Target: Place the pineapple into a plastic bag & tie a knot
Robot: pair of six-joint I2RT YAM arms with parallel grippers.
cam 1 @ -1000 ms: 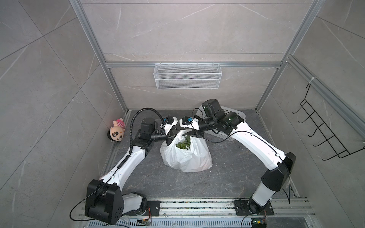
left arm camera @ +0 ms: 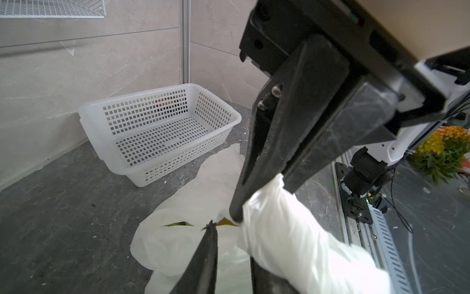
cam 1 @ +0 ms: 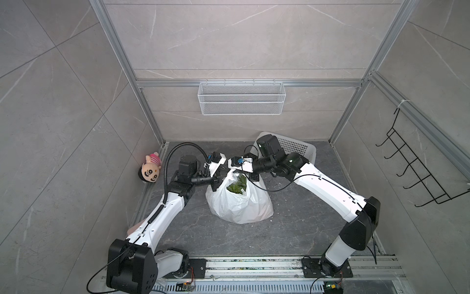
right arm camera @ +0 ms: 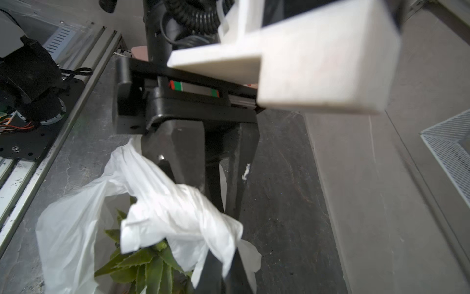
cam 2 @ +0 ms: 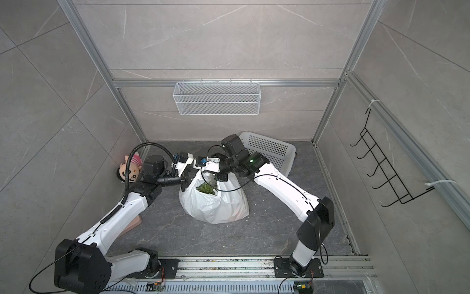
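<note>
The white plastic bag [cam 1: 240,209] stands upright mid-table, its mouth partly open. Green pineapple leaves [right arm camera: 142,264] show inside; the fruit's body is hidden. In the left wrist view my left gripper is part open at the bag's mouth, one finger [left arm camera: 203,262] in front of bare plastic. The right gripper is shut, crossing close to the left one above the bag. A twisted strip of bag plastic [right arm camera: 181,215] drapes over its fingers; whether any is pinched between them, I cannot tell. No finished knot shows.
A perforated white basket [left arm camera: 161,127] sits empty behind the bag. Another pineapple [left arm camera: 435,152] lies far off to the right, beyond the rail. By the left wall is a doll [cam 1: 149,169]. The front of the table is clear.
The right arm reaches slightly further left than it did about a second ago. The left arm shifted slightly. The bag has barely moved.
</note>
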